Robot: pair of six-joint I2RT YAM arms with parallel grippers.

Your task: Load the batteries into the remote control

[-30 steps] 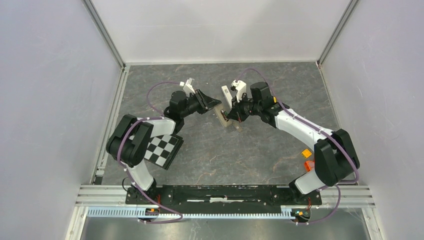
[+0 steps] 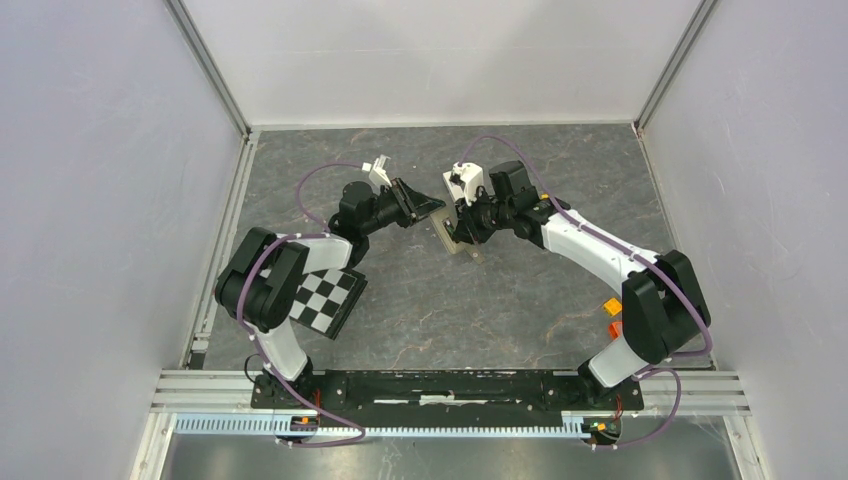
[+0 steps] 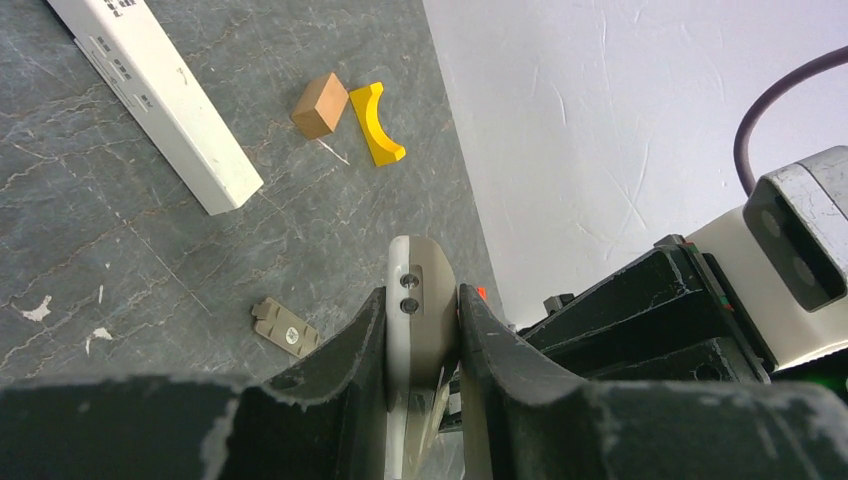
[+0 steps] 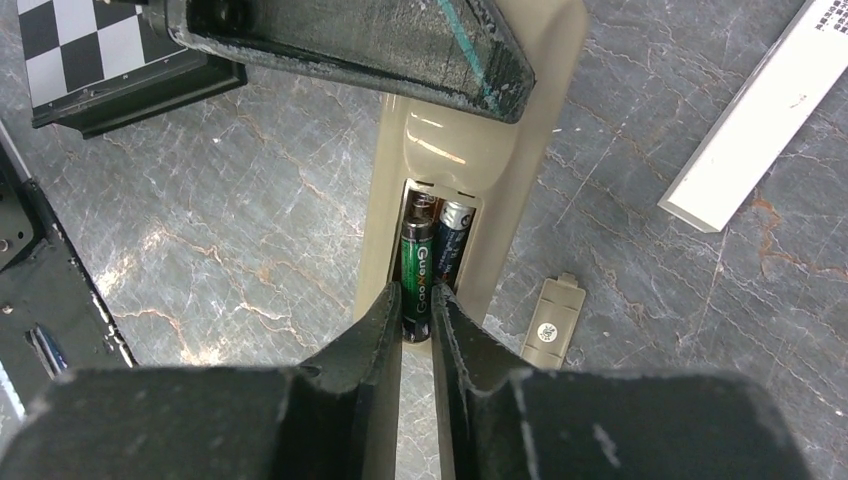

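My left gripper is shut on the beige remote control, holding it off the floor with the battery compartment facing my right wrist camera. In that compartment a dark blue battery lies in the right-hand slot. The green battery lies along the left-hand slot, its top end near the far end of the compartment. My right gripper has one fingertip on each side of the green battery's lower part. Whether the fingers press on it cannot be told. The remote's loose cover lies on the floor.
A long white box lies beyond the remote. A brown block and a yellow arched piece rest near the wall. The checkered board is by the left arm. Floor in front is clear.
Over the last second my right gripper has moved slightly left, closer over the remote's compartment. The left arm and the remote have hardly moved.
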